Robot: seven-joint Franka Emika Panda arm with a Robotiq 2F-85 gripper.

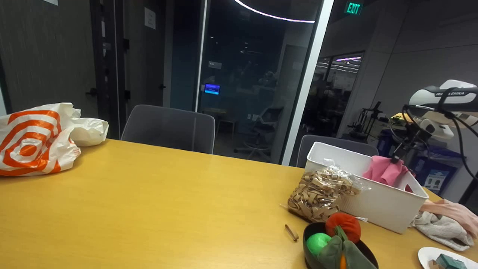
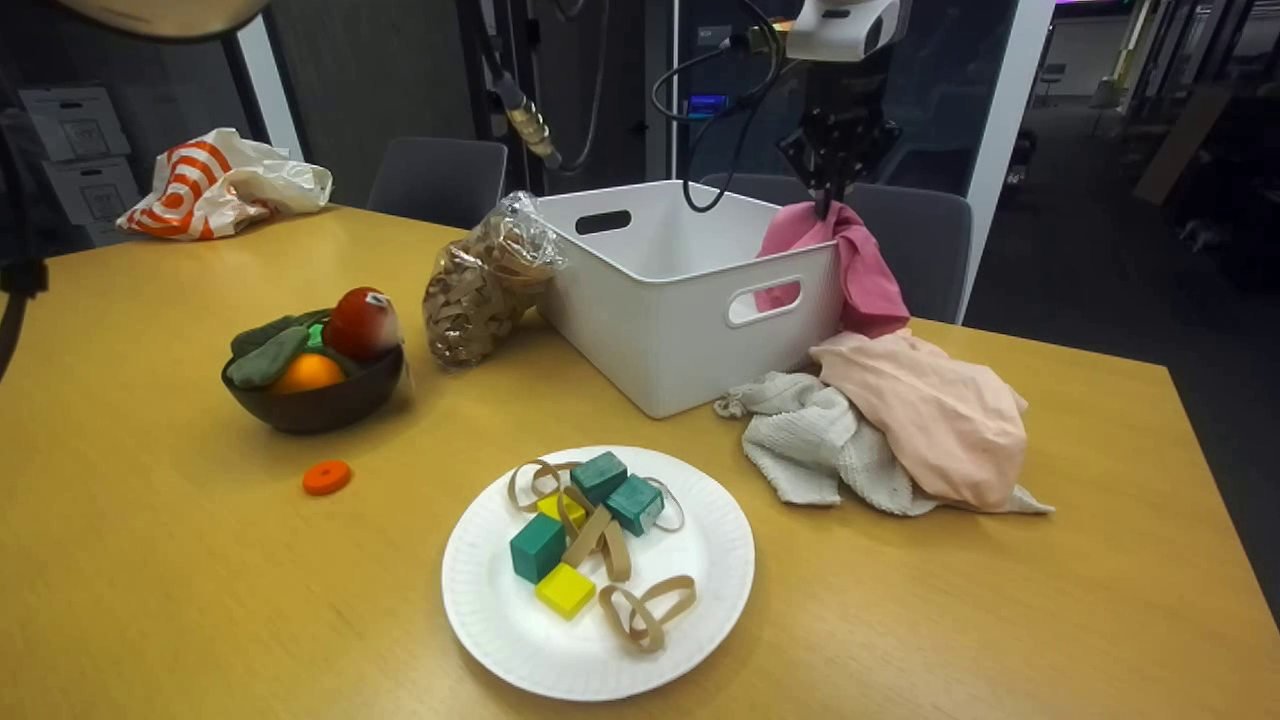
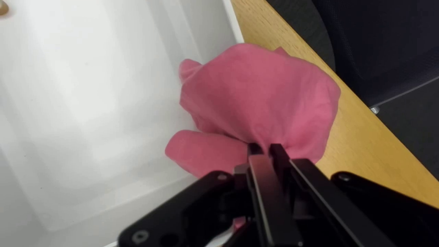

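A pink cloth is pinched by my gripper, which is shut on it. In the second exterior view the cloth drapes over the far right corner of the white bin, part inside and part hanging down outside. My gripper points down above that corner. The first exterior view shows the same cloth bunched beneath my gripper at the bin's right end. Inside, the bin's floor is mostly bare in the wrist view.
A peach cloth and a grey cloth lie beside the bin. Nearby are a plate of blocks and bands, a bowl of toy produce, an orange disc and a clear bag against the bin. The table's left is open except for a white and orange plastic bag.
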